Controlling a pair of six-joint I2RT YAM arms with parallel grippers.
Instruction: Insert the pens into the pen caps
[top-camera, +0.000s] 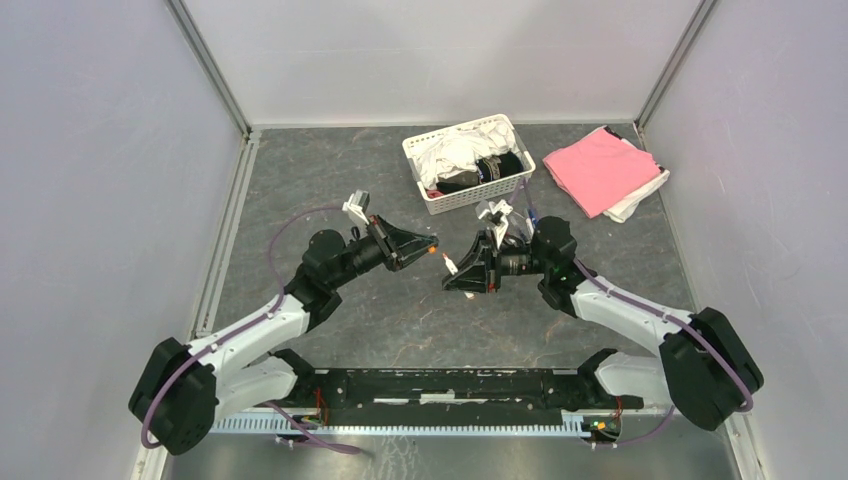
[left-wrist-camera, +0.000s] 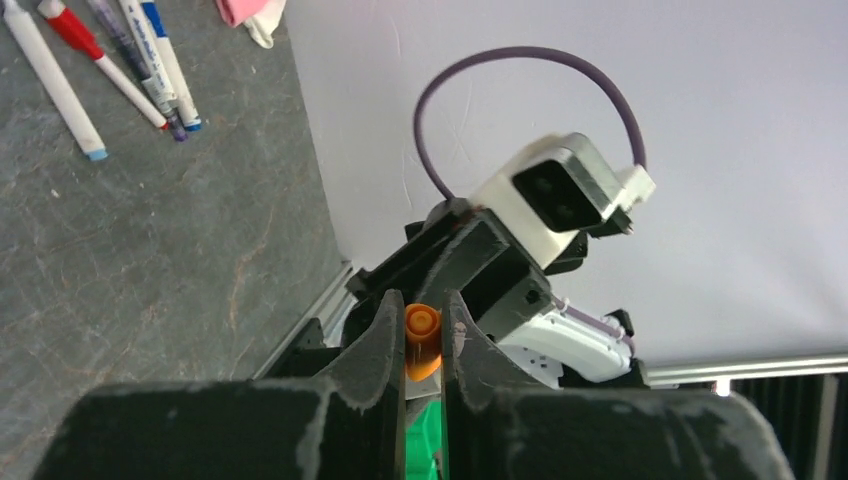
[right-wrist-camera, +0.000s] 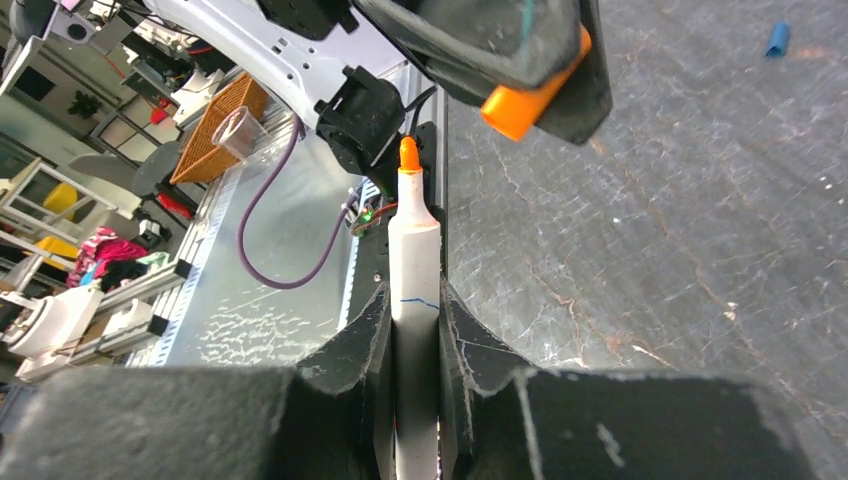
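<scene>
An orange pen cap (left-wrist-camera: 422, 340) is gripped by my left gripper, shut on it. My right gripper is shut on a white marker (right-wrist-camera: 414, 250) with an exposed orange tip. In the top view the two grippers face each other near the middle, cap (top-camera: 432, 249) and marker (top-camera: 450, 264) close but apart. In the right wrist view the cap (right-wrist-camera: 530, 95) sits above and right of the tip. Several pens (left-wrist-camera: 60, 85) lie on the table in the left wrist view; a blue cap (right-wrist-camera: 778, 38) lies in the right wrist view.
A white basket (top-camera: 430, 200) with cloths stands at the back middle. A folded pink cloth (top-camera: 600, 170) lies on a white one at the back right. The grey table (top-camera: 520, 340) is clear toward the front.
</scene>
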